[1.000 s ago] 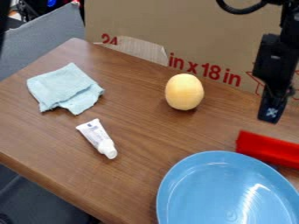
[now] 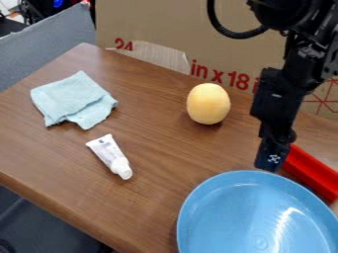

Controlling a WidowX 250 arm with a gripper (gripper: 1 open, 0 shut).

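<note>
My black gripper [image 2: 275, 150] is low at the right of the camera view, just above and behind the blue plate [image 2: 256, 219], over the left part of a red elongated object [image 2: 315, 176] that it partly hides. Whether its fingers are around that object, and how far apart they are, is unclear.
A yellow rounded object [image 2: 209, 103] stands left of the gripper. A light blue cloth [image 2: 73, 99] and a white tube [image 2: 110, 155] lie on the left of the wooden table [image 2: 152, 138]. A cardboard box [image 2: 165, 30] closes off the back.
My gripper has moved down and to the left onto the red object's left part, now hiding more of it.
</note>
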